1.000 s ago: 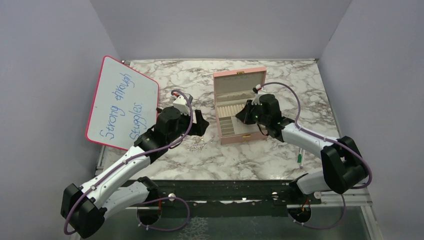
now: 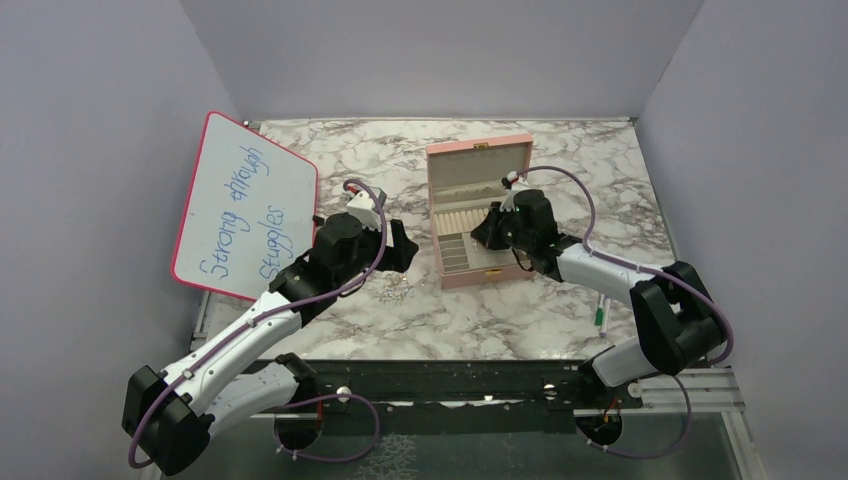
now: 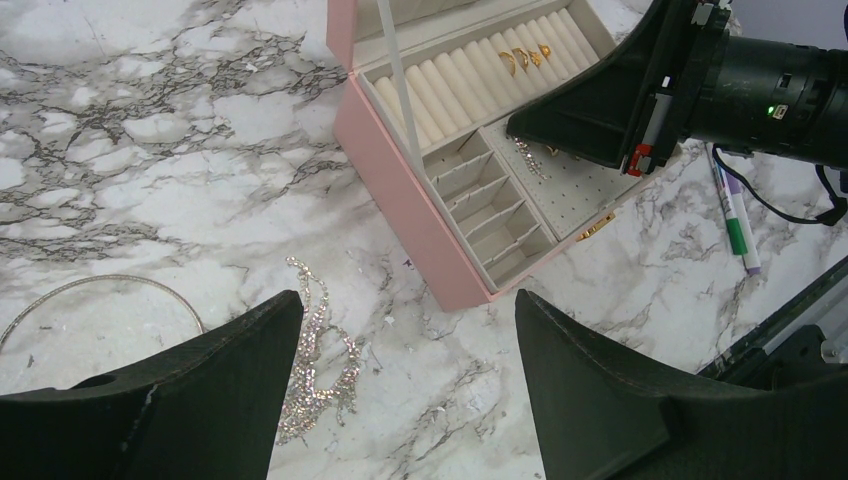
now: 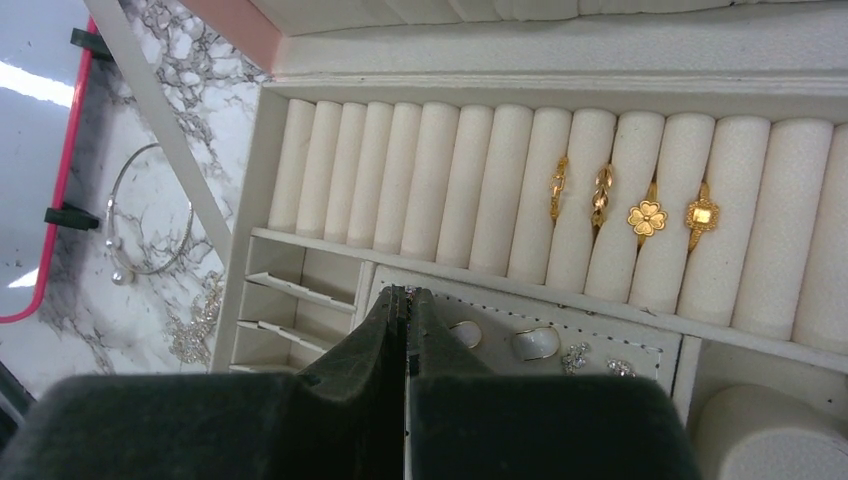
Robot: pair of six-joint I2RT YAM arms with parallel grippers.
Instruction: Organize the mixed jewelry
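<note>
The pink jewelry box (image 3: pixel 388 190) stands open. In the right wrist view several gold rings (image 4: pixel 646 218) sit in the ring rolls. My right gripper is low over the earring panel (image 3: pixel 568 210), its fingertips nearly together on something small and sparkly; whether it holds it I cannot tell. Earrings (image 4: pixel 536 343) lie on the panel beside it. My left gripper hangs open over the marble left of the box. Silver chains (image 3: pixel 322 385) and a bangle (image 3: pixel 108 277) lie on the table there.
A whiteboard with blue writing (image 2: pixel 200 235) stands at the left edge. Markers (image 3: pixel 737 235) lie right of the box. The marble (image 2: pixel 470 330) in front of the box is clear.
My right arm has shifted slightly, its elbow a little to the left, with the gripper still over the earring panel. The left arm has not visibly moved.
</note>
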